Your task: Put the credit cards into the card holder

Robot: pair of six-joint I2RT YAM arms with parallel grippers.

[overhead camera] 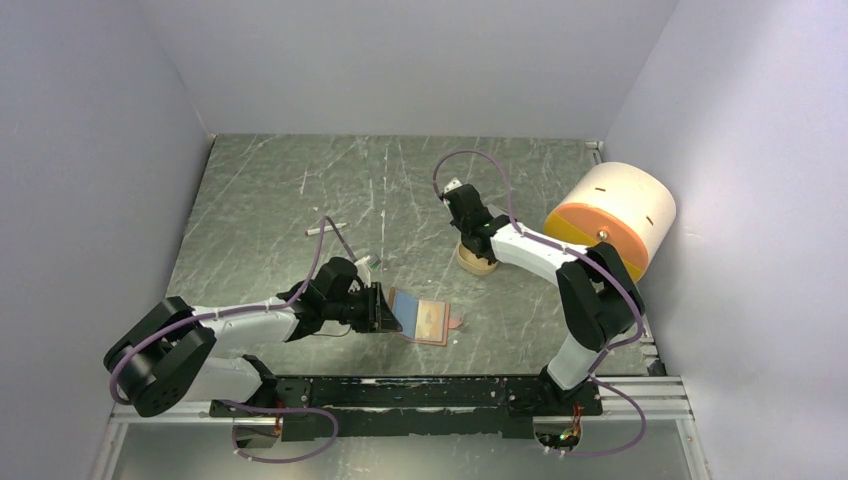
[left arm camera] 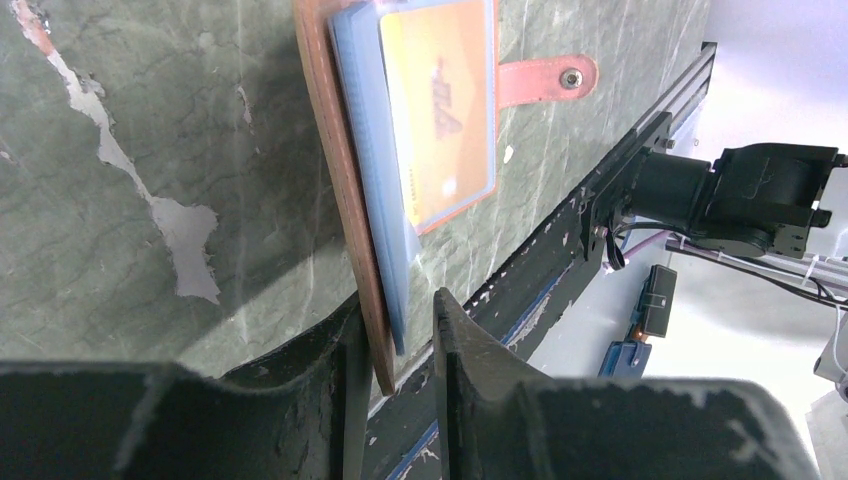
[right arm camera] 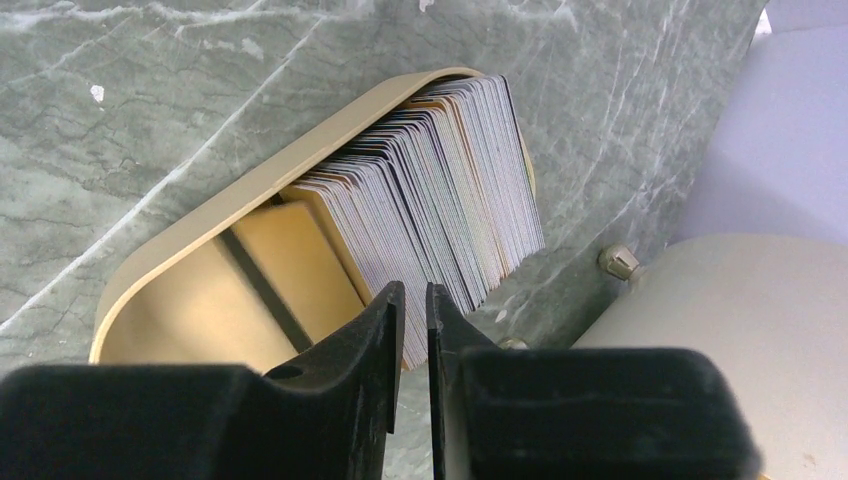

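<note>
The card holder [overhead camera: 430,321], brown with blue sleeves, a pale orange card [left arm camera: 440,110] and a pink snap strap [left arm camera: 545,80], lies open at the front of the table. My left gripper is at its edge, the holder's edge between its part-open fingers; whether it grips cannot be told. A beige container [overhead camera: 472,262] holds a dense row of cards [right arm camera: 430,190] and an orange divider [right arm camera: 290,260]. Over it is my right gripper, fingers nearly together at the front of the card row; any card between them is hard to make out.
A large cream cylinder [overhead camera: 625,205] with an orange end stands at the right, close to the container. A small white stick [overhead camera: 312,231] lies left of centre. The back of the table [overhead camera: 280,180] is clear. Walls border the left, back and right.
</note>
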